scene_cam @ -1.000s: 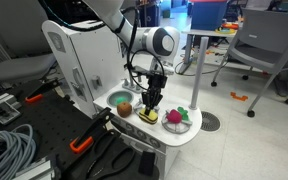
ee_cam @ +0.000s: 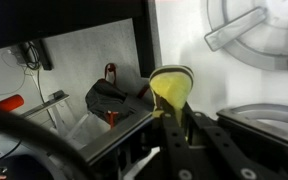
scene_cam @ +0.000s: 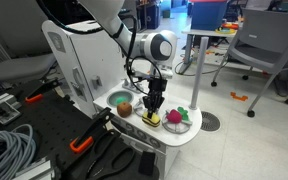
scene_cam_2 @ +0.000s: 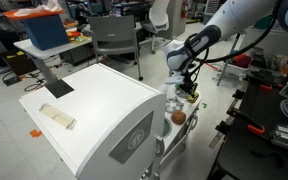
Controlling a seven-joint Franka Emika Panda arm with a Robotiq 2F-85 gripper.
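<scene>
A yellow sponge (scene_cam: 151, 118) is at the front part of the white counter, with my gripper (scene_cam: 152, 109) directly over it. In the wrist view the yellow sponge (ee_cam: 171, 86) sticks out from between the fingertips of my gripper, which is shut on it. Whether the sponge touches the counter is hard to tell. Exterior view 2 shows the sponge (scene_cam_2: 192, 97) small and partly covered by the gripper (scene_cam_2: 187, 88).
Right of the sponge stands a round rack (scene_cam: 184, 127) with a pink item (scene_cam: 174, 116) and a green one. To the left are a brown round object (scene_cam: 124, 109) and a sink (scene_cam: 114, 99). A black table (scene_cam: 59, 130) adjoins the counter's front left.
The gripper and the sponge have shifted slightly to the right and toward the counter's front edge. Other objects look unmoved.
</scene>
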